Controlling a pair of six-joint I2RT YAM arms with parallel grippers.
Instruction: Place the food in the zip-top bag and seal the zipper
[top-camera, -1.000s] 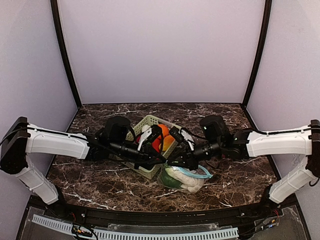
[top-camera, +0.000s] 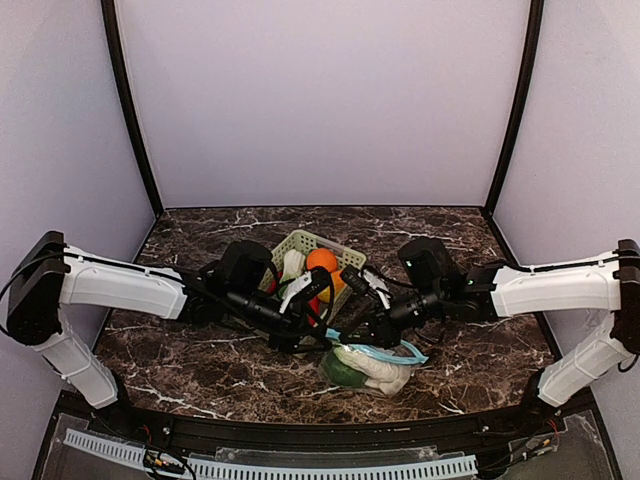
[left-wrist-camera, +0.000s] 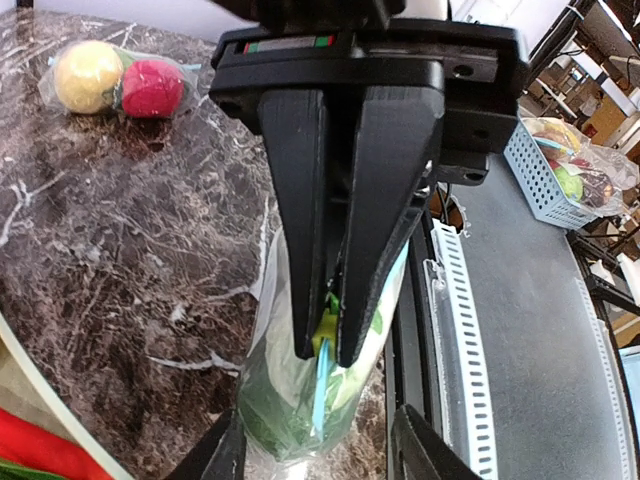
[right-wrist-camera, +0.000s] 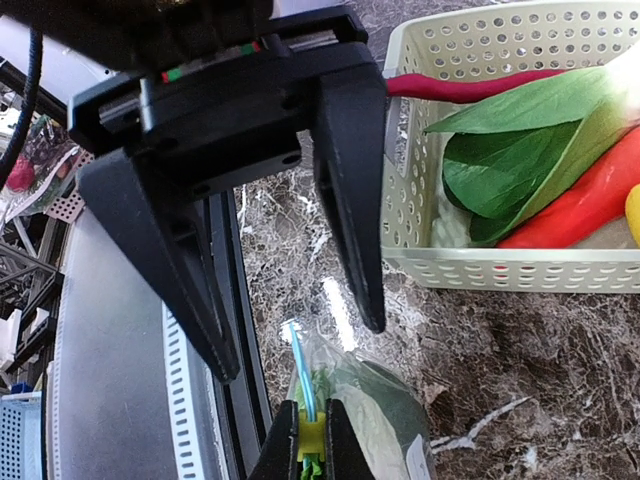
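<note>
A clear bag (top-camera: 365, 375) with green and white food inside lies on the table's front middle, its light-blue zip strip (top-camera: 385, 355) along the far side. My right gripper is shut on a small yellow-green piece at the zip strip; the left wrist view shows this right gripper from the other side. Across from it, my left gripper stands part open above the end of the blue strip. In its own view the left gripper has its fingers (left-wrist-camera: 228, 450) spread, with the bag's end between but apart from them.
Behind the grippers stands a pale basket (right-wrist-camera: 520, 270) holding a leafy vegetable (right-wrist-camera: 530, 150), a red pepper (right-wrist-camera: 590, 195) and other produce. Another clear bag (left-wrist-camera: 120, 80) with a yellow and a red item lies on the marbled table. Bare table surrounds the bag in front.
My left arm has shifted slightly right and toward the front. The bag and its zip strip have moved a little frontward and to the right; the right gripper has dipped slightly with them.
</note>
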